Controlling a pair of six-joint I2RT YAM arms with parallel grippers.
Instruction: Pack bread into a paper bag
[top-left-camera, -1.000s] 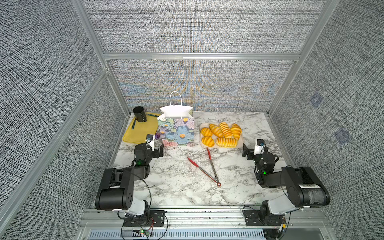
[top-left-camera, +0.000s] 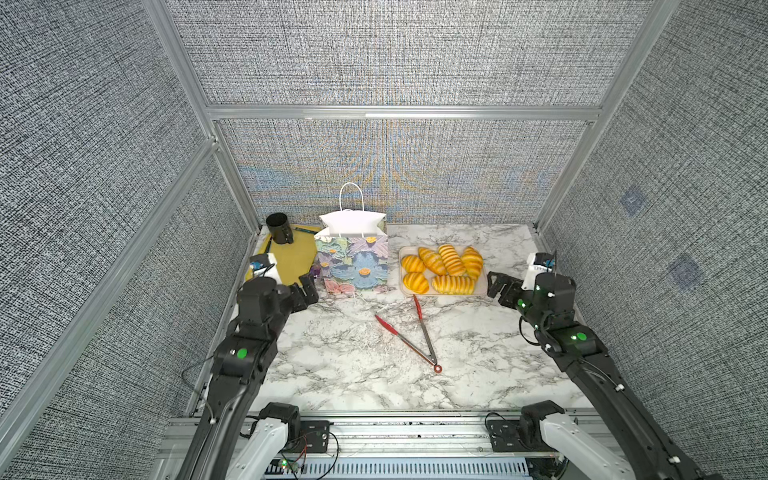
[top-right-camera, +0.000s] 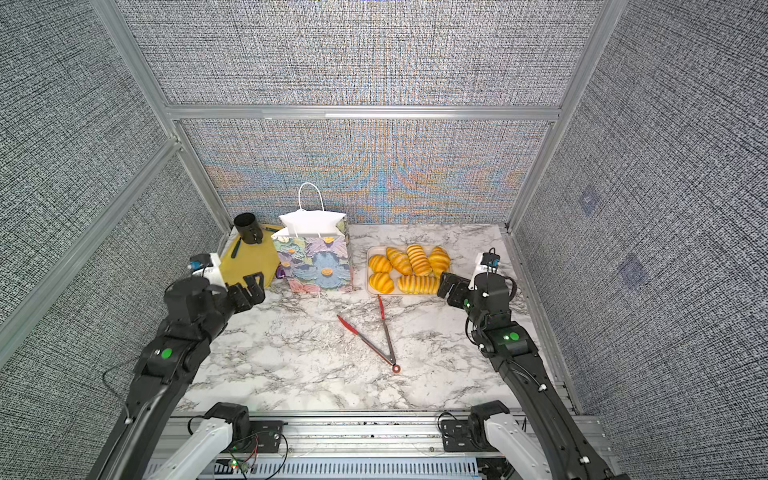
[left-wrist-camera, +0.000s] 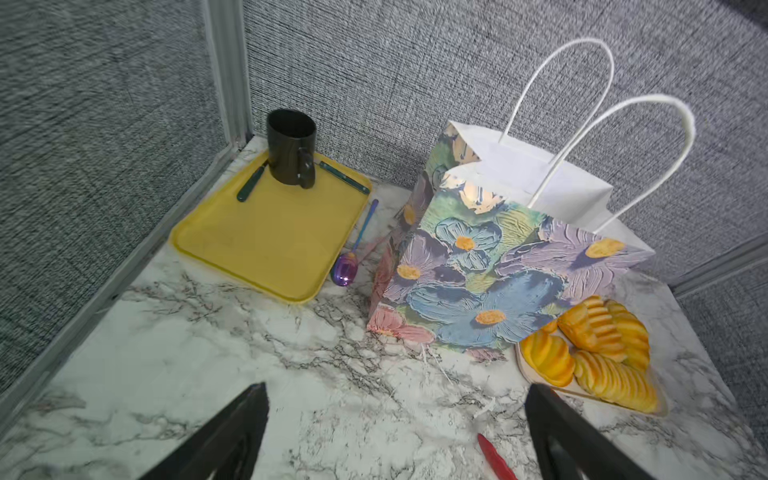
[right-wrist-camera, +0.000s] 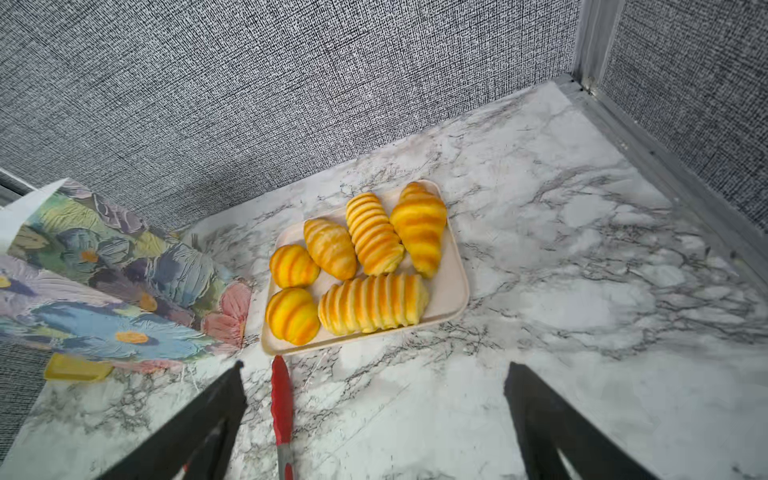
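Observation:
A floral paper bag (top-left-camera: 352, 264) with white handles stands upright at the back centre-left. Right of it a pale tray (right-wrist-camera: 456, 288) holds several bread rolls, among them a long ridged loaf (right-wrist-camera: 372, 304) and a croissant shape (right-wrist-camera: 420, 224). Tongs with red tips (top-left-camera: 420, 344) lie spread on the marble table in front. My left gripper (top-left-camera: 305, 289) is open and empty, left of and in front of the bag. My right gripper (top-left-camera: 497, 288) is open and empty, just right of the tray.
A yellow board (left-wrist-camera: 264, 240) at the back left carries a black mug (left-wrist-camera: 291, 144) and dark utensils; a purple spoon (left-wrist-camera: 345, 268) lies beside it. The table's front and back right (right-wrist-camera: 560, 176) are otherwise clear.
Both arms have stretched forward and risen, their elbows no longer folded at the front. The bag, bread and tongs look unmoved.

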